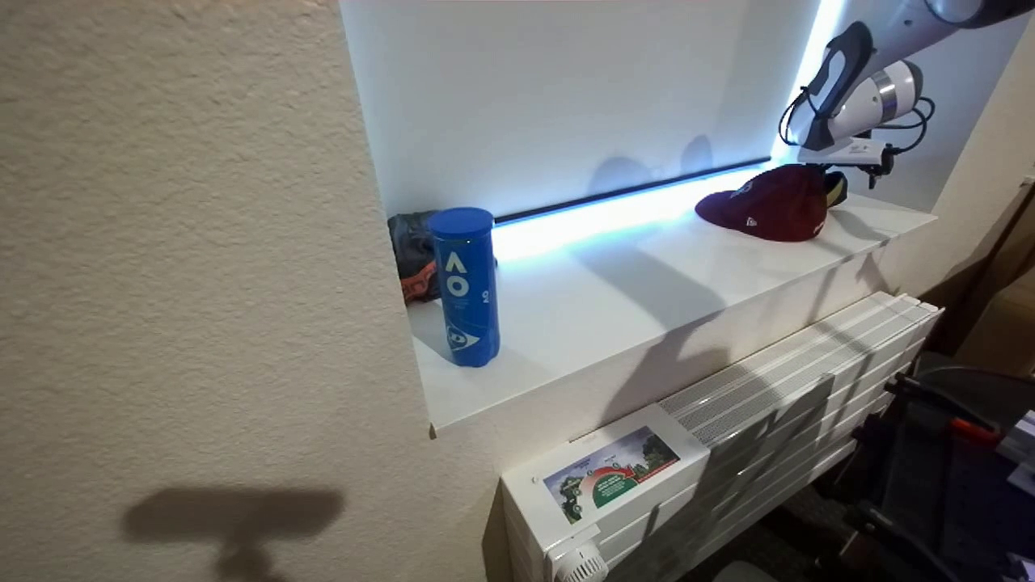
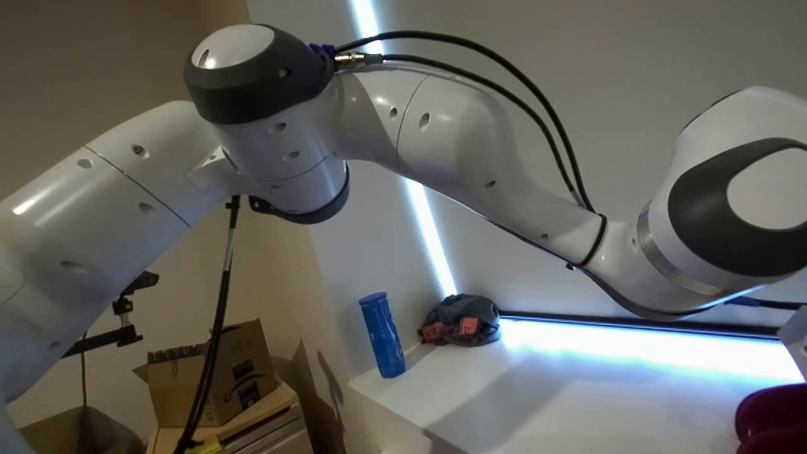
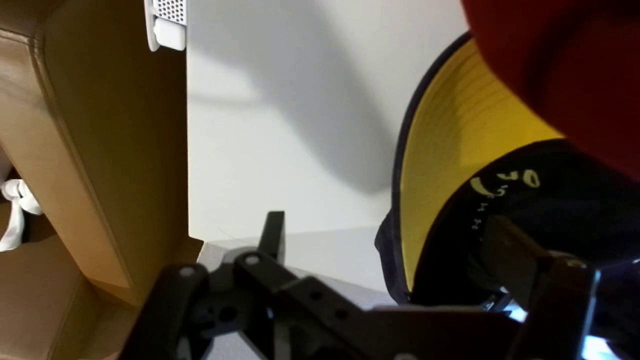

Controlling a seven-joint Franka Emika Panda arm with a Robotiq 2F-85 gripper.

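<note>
On the far right of the windowsill, in exterior view 1, sits a maroon cap (image 1: 776, 205). Behind it shows part of a second cap (image 1: 836, 186), yellow and black. The wrist view looks down on this yellow and black cap (image 3: 441, 150), with the maroon cap (image 3: 558, 66) overlapping it at upper right. My gripper is open, its fingers wide apart. In that view one finger (image 3: 273, 235) appears over bare sill and the other over the cap's black part, so the yellow edge shows between them. Contact cannot be judged.
A blue tennis-ball can (image 1: 467, 291) stands near the sill's left end, with a dark grey and orange bundle (image 2: 463, 321) behind it. The middle of the sill (image 1: 601, 291) is clear. Below it runs a white radiator (image 1: 776, 388).
</note>
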